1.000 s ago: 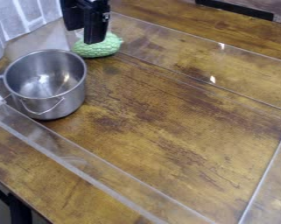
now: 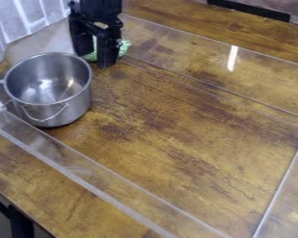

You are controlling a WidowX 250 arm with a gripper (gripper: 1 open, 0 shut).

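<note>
My black gripper [image 2: 97, 48] reaches down from the top edge over a pale green textured object [image 2: 123, 48] at the back left, which it largely covers. The fingers are around or just in front of that object, and I cannot tell whether they are shut on it. A steel pot [image 2: 48, 93] with side handles stands just in front of them at the left.
The wooden table [image 2: 188, 139] is clear in the middle and right. Clear plastic walls [image 2: 101, 181] border it along the front left and right. A light curtain [image 2: 18, 19] hangs at the back left.
The gripper has moved down onto the green object, hiding more of it. The pot has not moved.
</note>
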